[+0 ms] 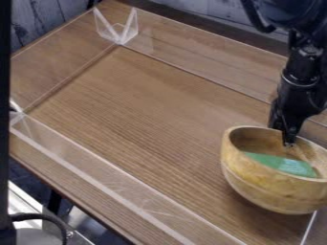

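Observation:
A wooden bowl (pixel 262 187) sits at the front right corner of the tabletop, with a flat green object (pixel 277 165) inside it. My black gripper (pixel 286 136) reaches down from the upper right to the bowl's back rim, its tips just over or inside the bowl. Whether the fingers are apart is hard to make out at this size.
The wooden table (pixel 134 115) is bare across its middle and left. Clear plastic guards line its edges, with a clear corner piece (pixel 118 27) at the back left. Dark equipment stands at the lower left edge.

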